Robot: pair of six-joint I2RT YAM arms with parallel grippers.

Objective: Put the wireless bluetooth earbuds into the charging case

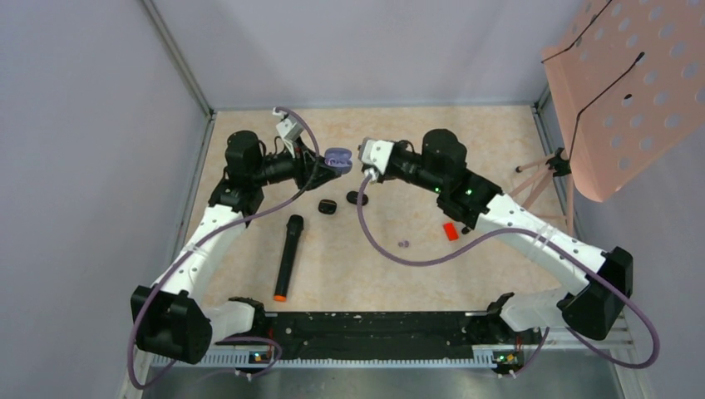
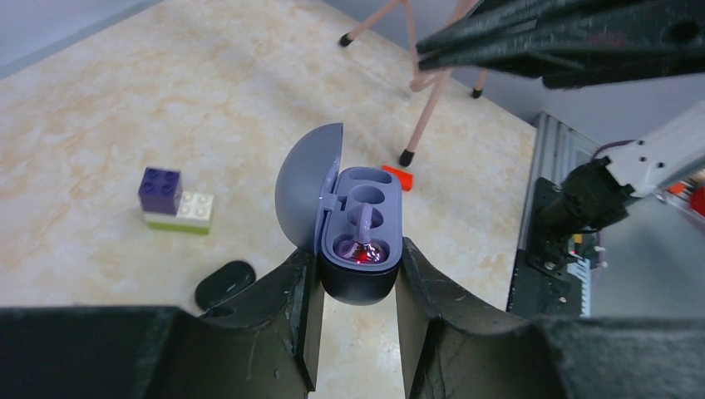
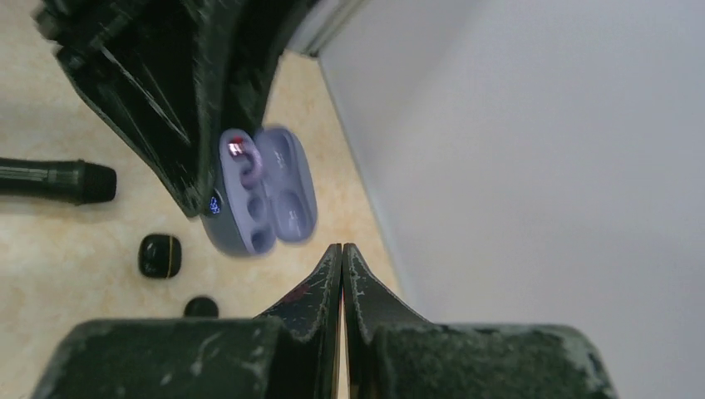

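The purple charging case (image 2: 359, 179), lid open, is held in my left gripper, which is shut on its black base. Against the case's near end lies one earbud (image 2: 364, 223), its purple stem visible above a red glow; how deep it sits, I cannot tell. To the right of the case, a gap away, my right gripper is shut with nothing between its fingers. Below it in the top view, a small purple piece, apparently an earbud (image 1: 403, 243), lies on the table; its shape is too small to make out.
Two dark rounded items, a black box (image 1: 327, 206) and another (image 1: 357, 198), lie beneath the grippers. A microphone (image 1: 288, 258) rests at left. Purple and white blocks (image 2: 179, 209) and a red block (image 1: 451, 231) are also there. The front middle of the table is clear.
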